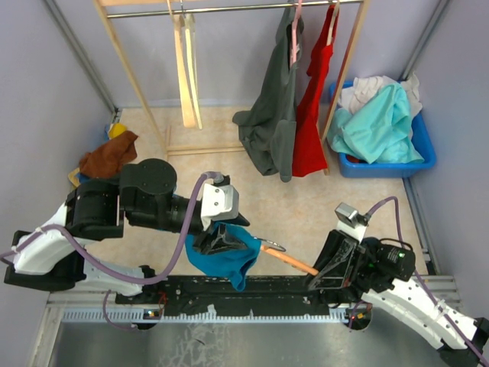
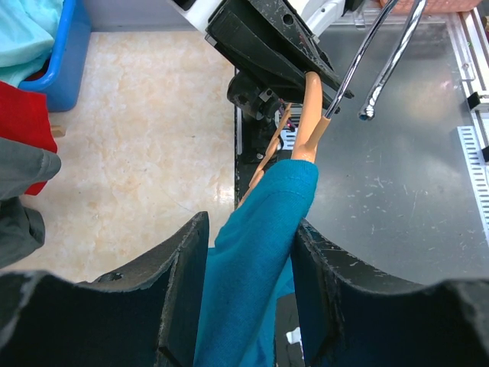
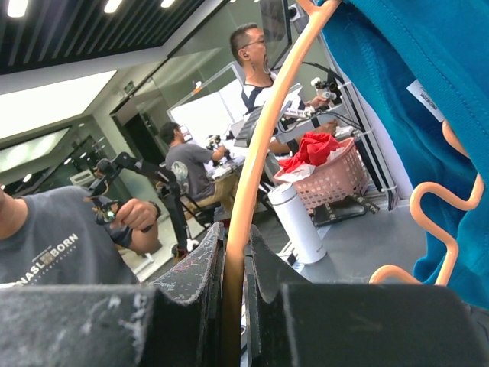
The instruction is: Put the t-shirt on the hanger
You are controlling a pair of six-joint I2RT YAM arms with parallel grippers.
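The blue t-shirt [image 1: 218,262] hangs bunched at my left gripper [image 1: 241,232], partly over one end of the peach hanger [image 1: 286,258]. In the left wrist view a fold of the t-shirt [image 2: 263,229] runs between the parted fingers of my left gripper, which stands part open. The bare side of the hanger [image 2: 311,107] sticks out of the cloth. My right gripper [image 1: 315,277] is shut on that bare side; the right wrist view shows the hanger [image 3: 260,145] between its fingers. Cloth hides the hanger's other end.
Behind stands a rack with a metal rail [image 1: 229,10], holding empty hangers [image 1: 187,73], a grey garment [image 1: 269,107] and a red garment [image 1: 312,115]. A blue bin [image 1: 382,170] of clothes is at the right, a brown cloth [image 1: 109,157] at the left. Floor between is clear.
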